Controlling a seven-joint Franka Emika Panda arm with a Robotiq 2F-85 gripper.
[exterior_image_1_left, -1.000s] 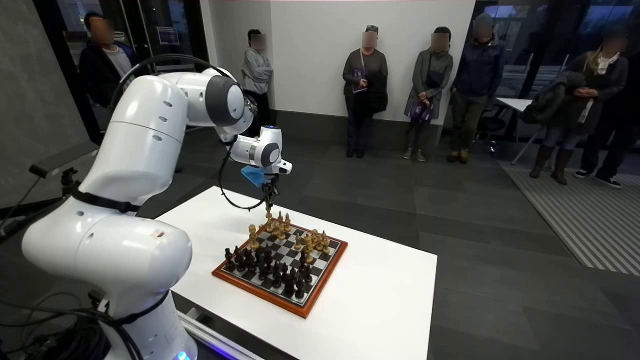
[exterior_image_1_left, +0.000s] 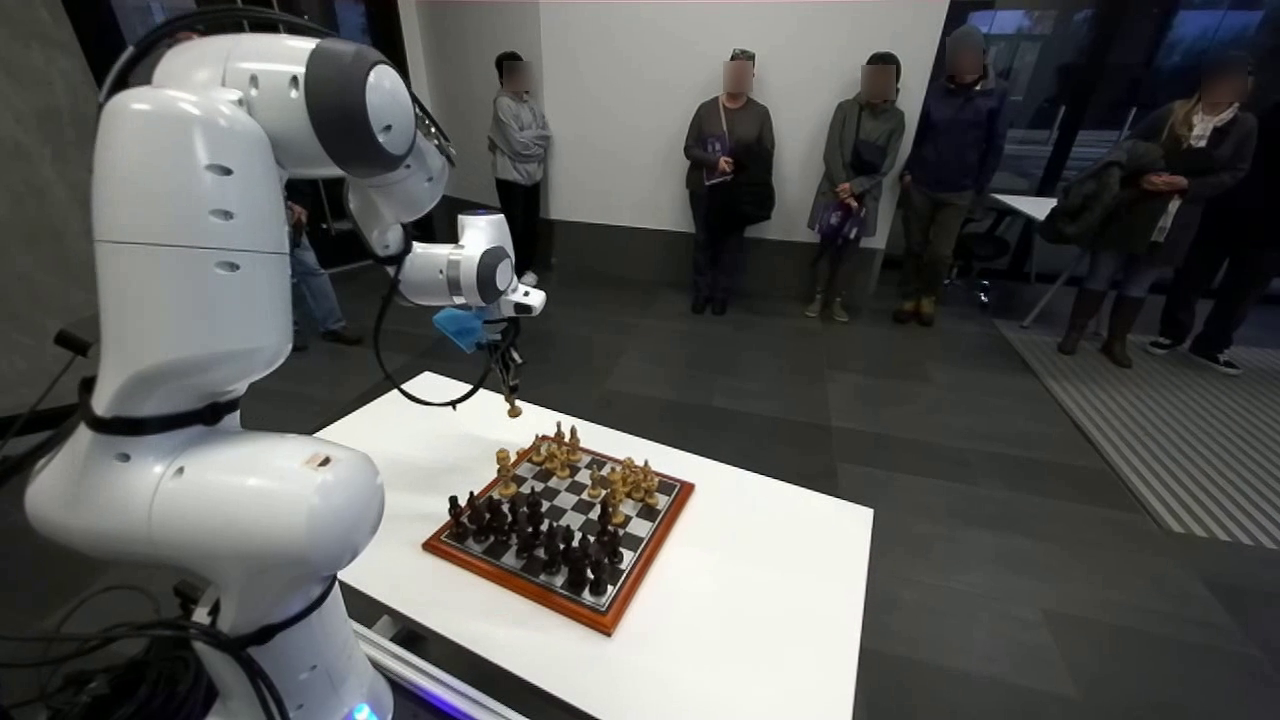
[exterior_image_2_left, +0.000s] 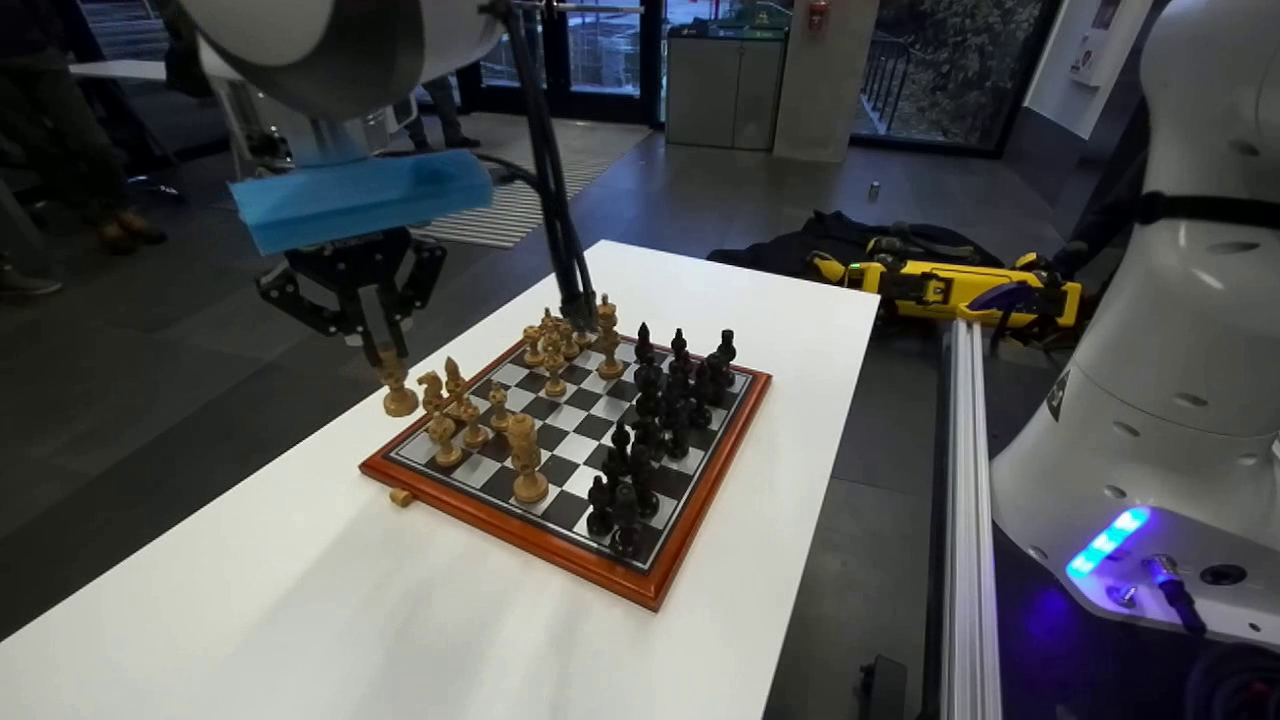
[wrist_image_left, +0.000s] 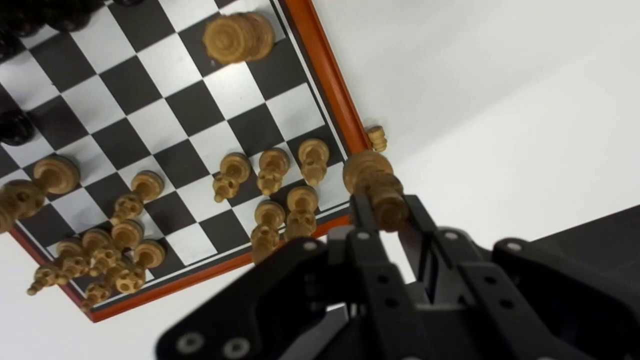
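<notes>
A light wooden chess piece (wrist_image_left: 370, 174) hangs base outward from my gripper, which is shut on its top. Exterior view 2 shows the held piece (exterior_image_2_left: 398, 394) upright in the air by the board's far left corner, under the gripper (exterior_image_2_left: 386, 352). From exterior view 1, the gripper (exterior_image_1_left: 510, 390) stands above the table, off the board's edge. The chessboard (exterior_image_2_left: 504, 538) has a red-brown wooden frame. Light pieces stand in two groups along its far side, with a tall light piece (exterior_image_2_left: 525, 462) nearer. Dark pieces (exterior_image_2_left: 648, 408) crowd the opposite side.
A small light wooden bit (wrist_image_left: 376, 138) lies on the white table (exterior_image_2_left: 300, 576) against the board's frame. Bare table surrounds the board. A cable (exterior_image_1_left: 396, 390) loops from the arm. Several people stand back by the wall.
In exterior view 1 the arm has drawn back leftward and the gripper has risen, carrying the light piece from over the board's corner to outside the board's edge.
</notes>
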